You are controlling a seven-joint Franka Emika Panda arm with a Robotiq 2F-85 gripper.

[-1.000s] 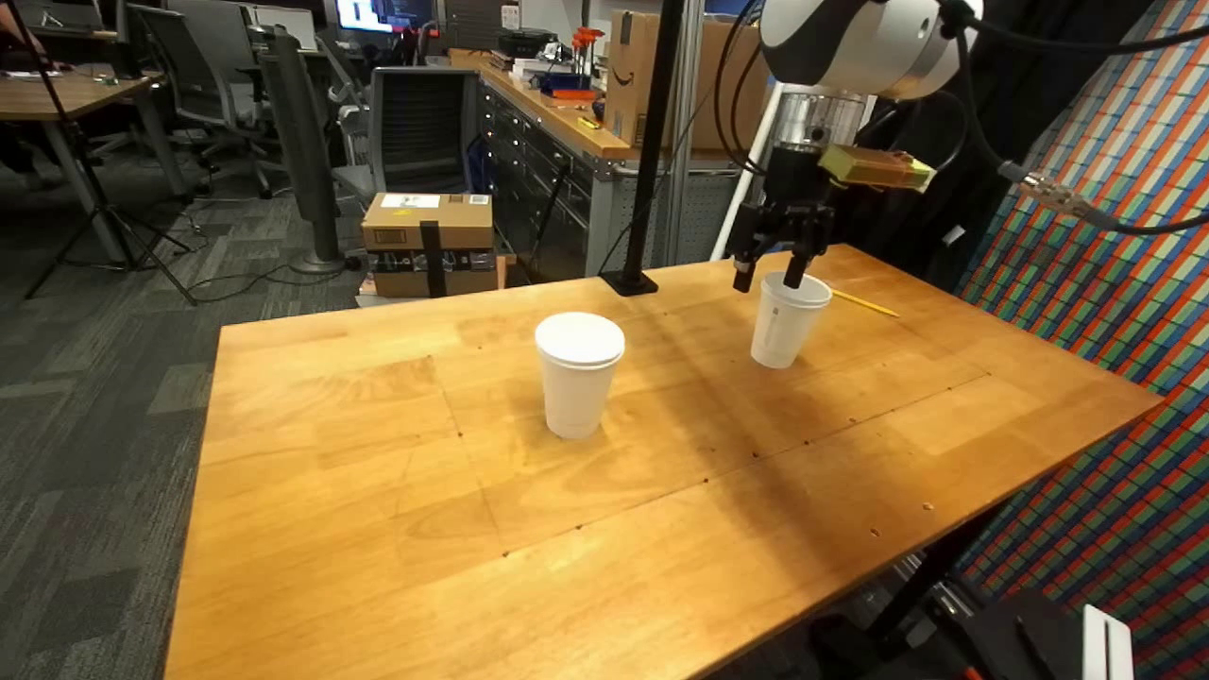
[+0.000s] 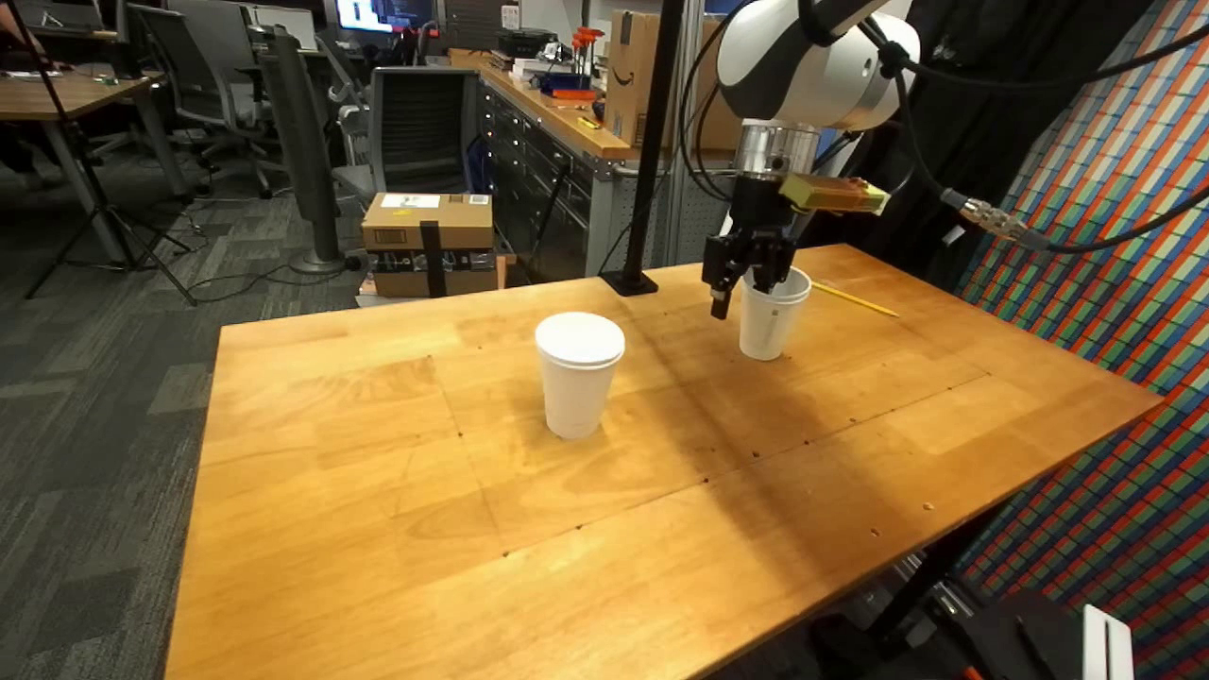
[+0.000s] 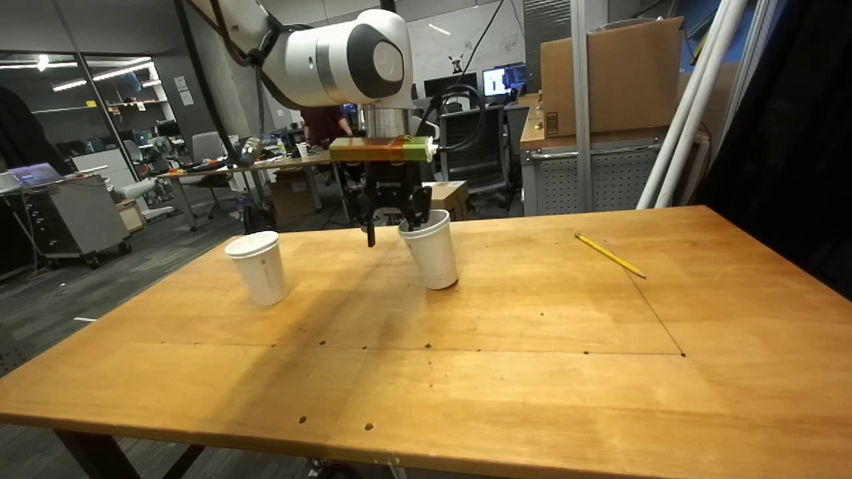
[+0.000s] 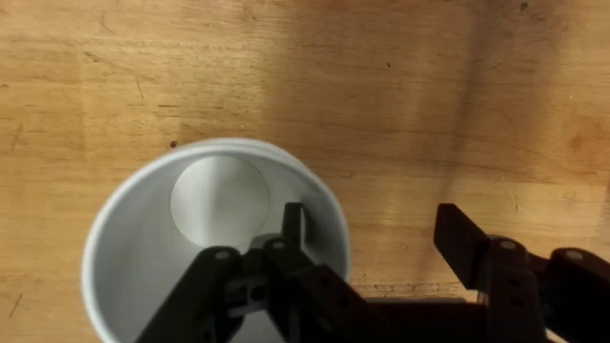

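A white, open-topped paper cup [image 2: 766, 331] stands on the wooden table toward its far side. My gripper [image 2: 741, 299] is at its rim with the fingers apart. In the wrist view one dark finger [image 4: 292, 220] reaches inside the cup, close to its right inner wall. The other finger [image 4: 454, 243] hangs outside, with bare table showing between it and the cup. No lid covers this cup, and its pale round bottom shows. A second white cup [image 3: 261, 275], topped by a white lid [image 2: 579, 339], stands apart from the gripper.
Behind the open cup lies a yellow pencil [image 2: 856, 299], well to its right in the second exterior view. A black post [image 2: 630, 282] is fixed at the table's far edge. The broad front of the table [image 3: 511, 399] is clear.
My gripper has moved left and a little lower in exterior view 1. The open cup has shifted slightly left and back. The lidded cup stays where it was.
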